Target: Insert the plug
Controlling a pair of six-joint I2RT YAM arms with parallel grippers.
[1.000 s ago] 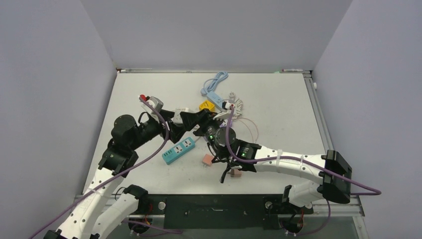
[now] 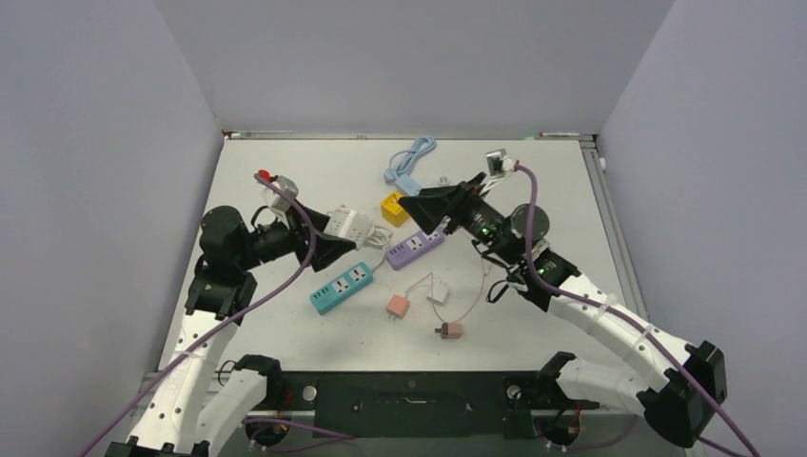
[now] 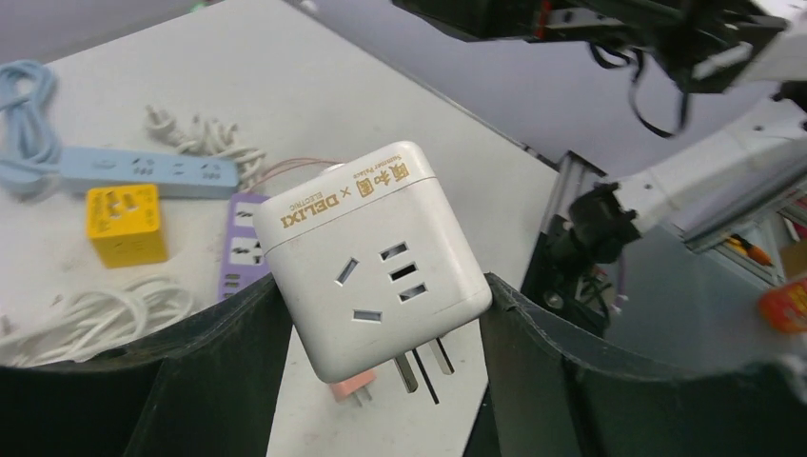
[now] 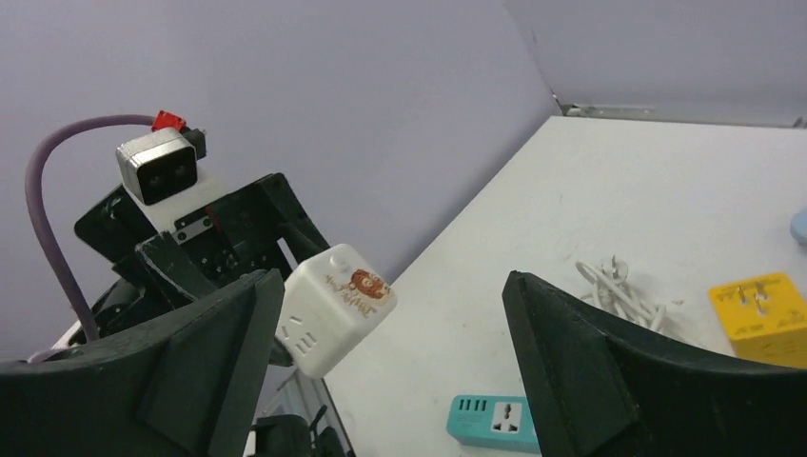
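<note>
My left gripper [image 2: 324,238] is shut on a white cube socket adapter [image 3: 376,267], held above the table; in the left wrist view it shows slotted socket faces, lettering and metal pins pointing down. The same adapter [image 4: 328,314] appears at left in the right wrist view. My right gripper [image 2: 428,205] is open and raised to the right of it, apart, with nothing between its fingers. Below lie a teal power strip [image 2: 341,288], a purple power strip [image 2: 409,249] and a yellow cube socket [image 3: 122,228].
A blue strip with coiled cord [image 3: 147,171], white cables [image 3: 105,324], a salmon plug [image 2: 397,306], a pink-brown plug [image 2: 449,330] and a small white plug [image 2: 439,293] lie on the table [image 2: 561,209]. The table's right and left parts are mostly clear.
My right gripper has moved up and right, away from the white adapter, uncovering it in the top view. The left gripper shifted slightly and still holds the adapter.
</note>
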